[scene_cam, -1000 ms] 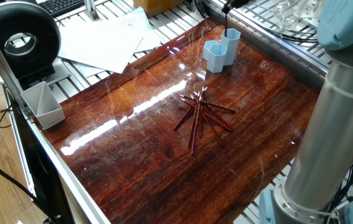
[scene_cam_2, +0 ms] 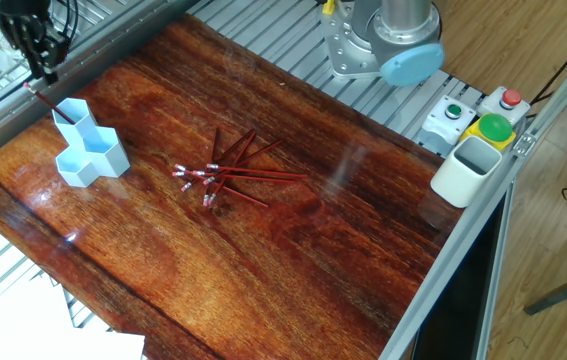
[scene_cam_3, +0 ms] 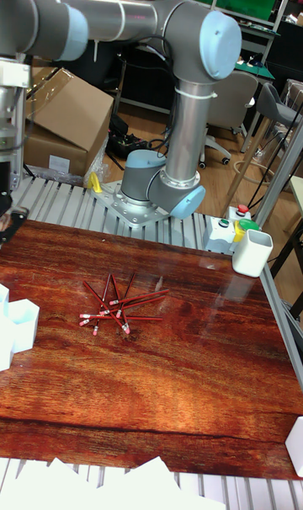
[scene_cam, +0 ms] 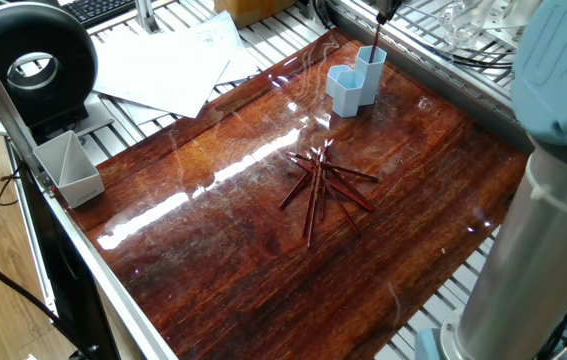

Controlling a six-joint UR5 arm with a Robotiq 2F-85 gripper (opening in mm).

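Observation:
A blue-white holder of three joined hexagonal cups (scene_cam: 346,92) stands at the table's far edge. One dark red pencil (scene_cam_2: 51,105) leans at a slant in its rear cup, the upper end sticking out. My gripper (scene_cam_2: 51,77) is above the holder; in exterior view 2 its dark tip appears a little to the side of the pencil's top end. In exterior view 1 the gripper is cut off by the top edge, close to that end. Whether its fingers are open or shut does not show clearly. Several red pencils (scene_cam: 321,190) lie crossed in a loose pile mid-table.
A white square cup (scene_cam_2: 466,172) stands by the emergency-stop buttons (scene_cam_2: 496,125) at the table's corner. Another white container (scene_cam: 69,170) sits at the opposite edge, near white papers (scene_cam: 168,65). A metal rail runs behind the holder. Much of the wooden table (scene_cam: 233,270) is clear.
The gripper has moved right in exterior view 1 from above the rear cup. The pencil there has gone from nearly upright to leaning right. Holder and pile have stayed put.

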